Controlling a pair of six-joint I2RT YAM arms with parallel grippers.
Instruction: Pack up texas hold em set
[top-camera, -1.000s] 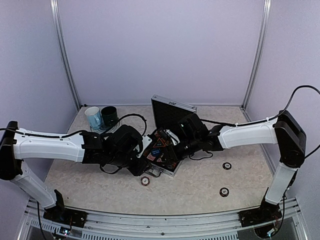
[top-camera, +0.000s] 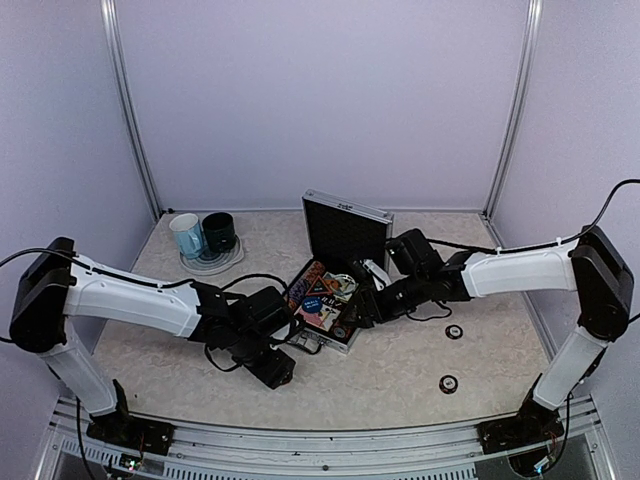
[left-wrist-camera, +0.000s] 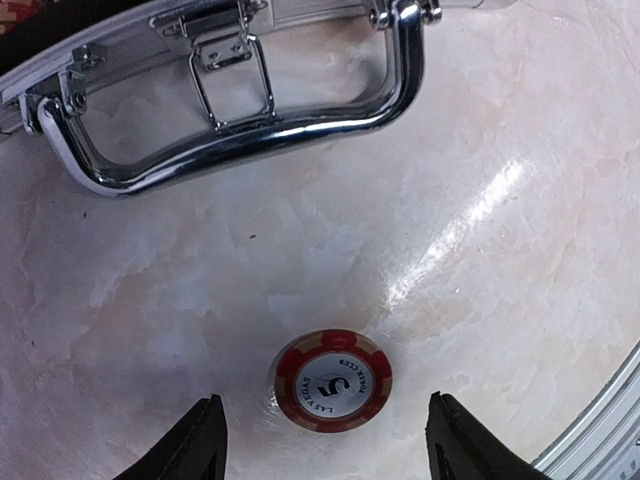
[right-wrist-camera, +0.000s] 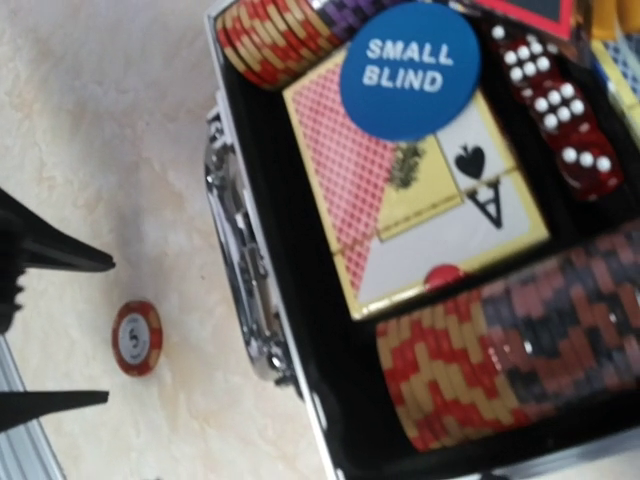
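A red-and-tan chip marked 5 lies flat on the table in front of the case handle. My left gripper is open above it, one finger to each side; in the top view that arm hides the chip. The open silver case holds rows of chips, a card deck, a blue SMALL BLIND disc and red dice. Over the case's right side, my right gripper stands open, nothing held. Two dark chips, one farther back and one nearer, lie at the right.
A light blue mug and a dark mug stand on a clear saucer at the back left. The case lid is raised behind its base. Bare table stretches across the front.
My left gripper has come forward, away from the case, and now covers the red chip in the top view. The chip had shifted slightly frontward. My right arm has drawn slightly right.
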